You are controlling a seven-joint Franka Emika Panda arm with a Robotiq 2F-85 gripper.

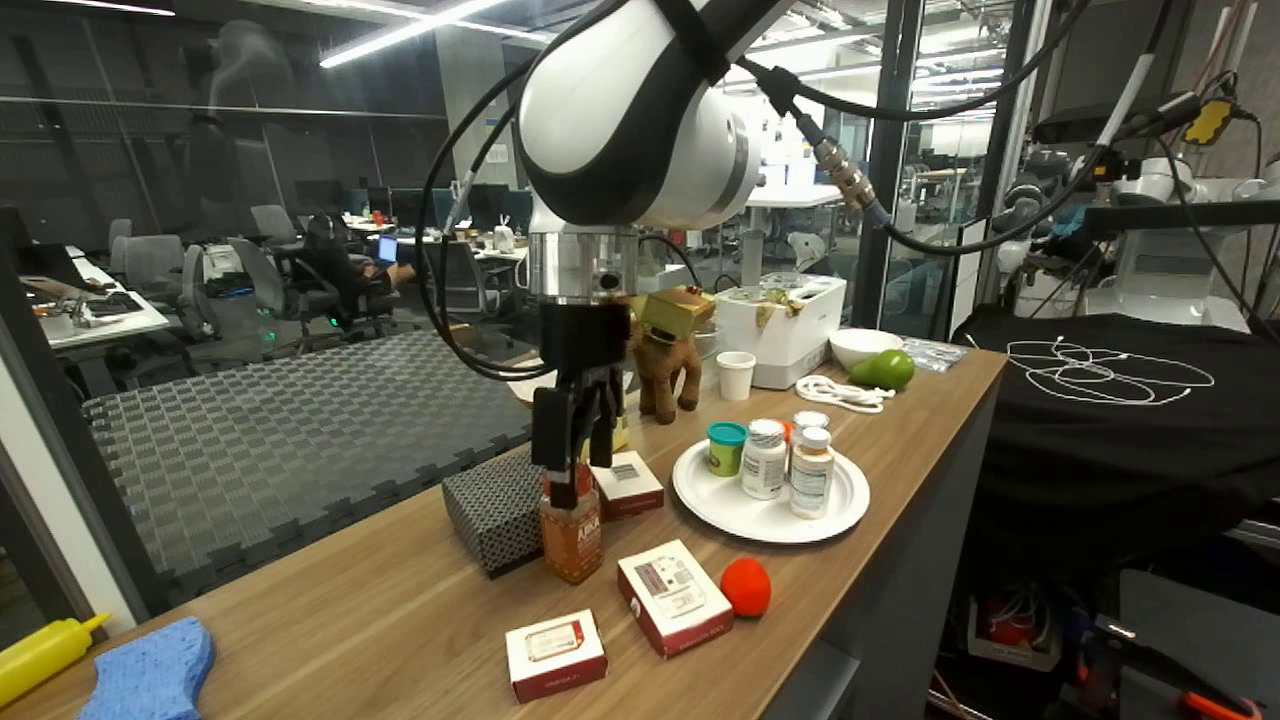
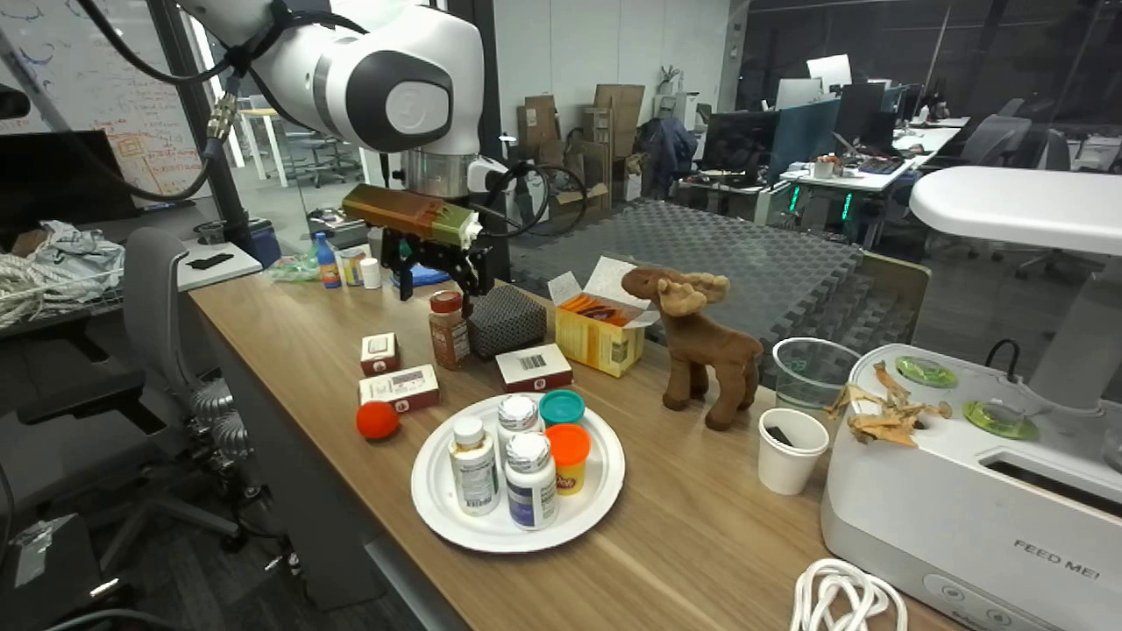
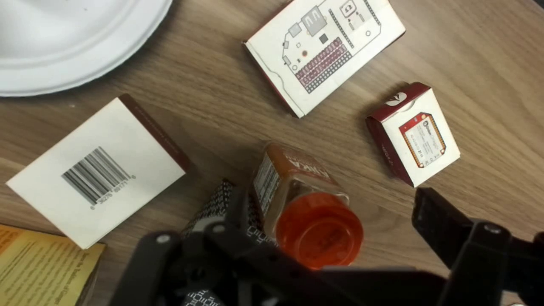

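Observation:
My gripper hangs open just over a spice jar with a red cap and orange-brown contents. The jar stands upright on the wooden counter. In the wrist view its red cap shows between the spread fingers, nearer the left one; the right finger is clear of it. From exterior view 1, the fingers overlap the upper part of the jar, so the exact height gap cannot be told. A dark patterned box is right beside the jar, partly behind the gripper in the wrist view.
Red-and-white boxes surround the jar: a barcoded one, a larger one and a small one. Close by are a red ball, a white plate holding several bottles and tubs, a yellow box and a plush moose.

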